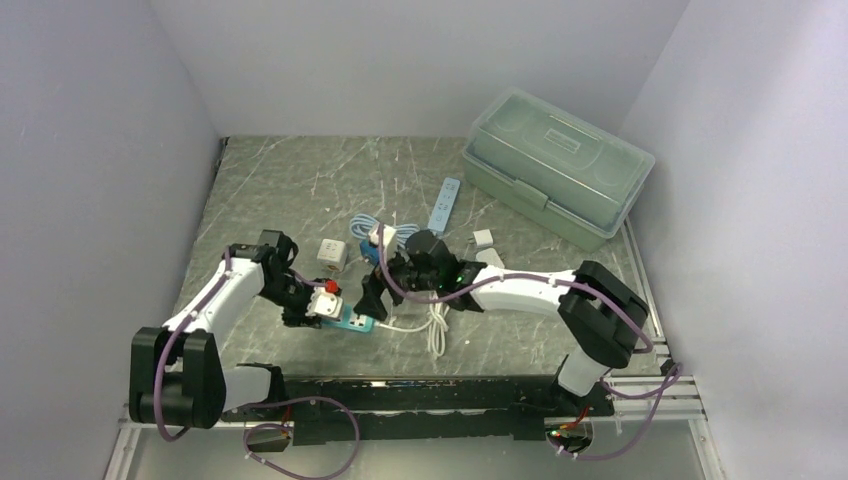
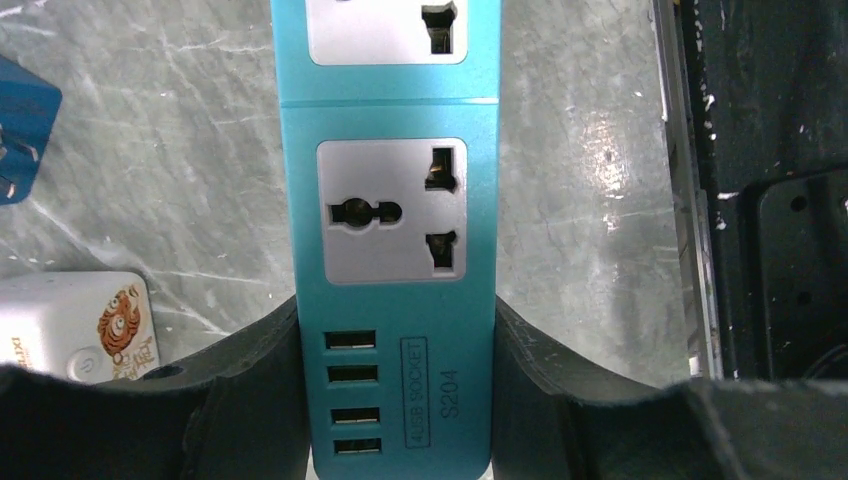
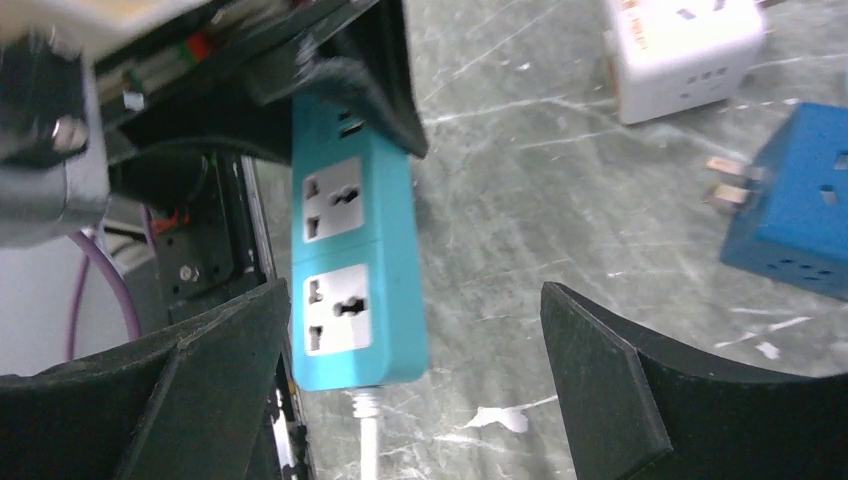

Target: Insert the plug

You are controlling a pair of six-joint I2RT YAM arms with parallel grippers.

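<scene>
A teal power strip [image 2: 390, 305] with USB ports and sockets fills the middle of the left wrist view; my left gripper is shut on its USB end. From the right wrist view the same strip [image 3: 365, 250] lies lengthwise below that gripper, a cable at its far end. My right gripper is open, with nothing between its fingers, near the strip's right end. Beyond it sits a blue cube [image 3: 790, 210] with metal prongs on its side, apparently a plug.
A white cube [image 1: 332, 250], coiled cables [image 1: 436, 325], a light blue strip [image 1: 444, 205] and small white items lie around the arms. A translucent green box [image 1: 555, 160] occupies the back right. The back left is clear.
</scene>
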